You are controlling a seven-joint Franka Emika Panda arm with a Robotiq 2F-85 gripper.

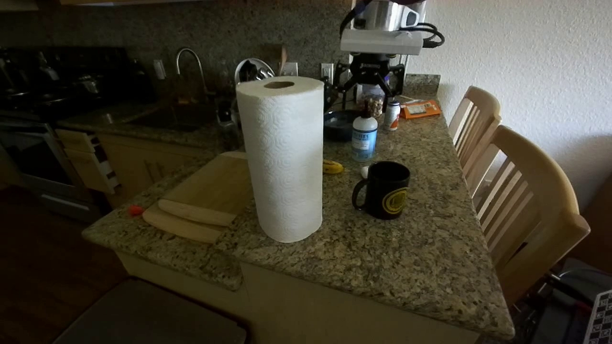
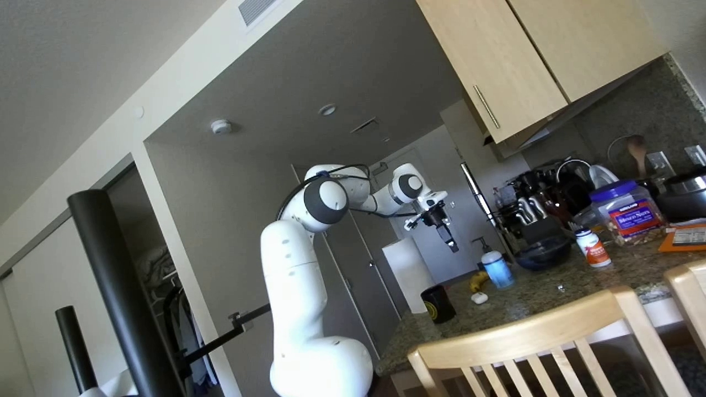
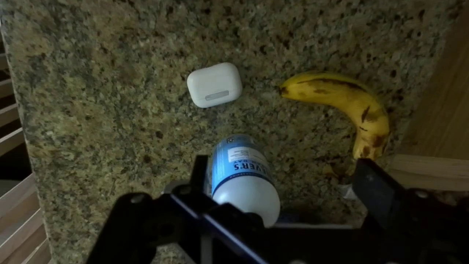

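Observation:
My gripper hangs in the air above the counter, open, its fingers wide apart with nothing held. In the wrist view one finger shows left of the blue-and-white bottle, and the other finger lies near the banana's lower end. The bottle stands upright on the counter, below the gripper. A curved yellow banana and a small white case lie on the stone top. Closer to the exterior camera stands a black mug with a yellow emblem.
A tall paper towel roll stands beside the mug. Wooden boards lie to its left. Behind the bottle are a dark bowl, a small white bottle, a nut jar and an orange packet. Chairs line the right edge.

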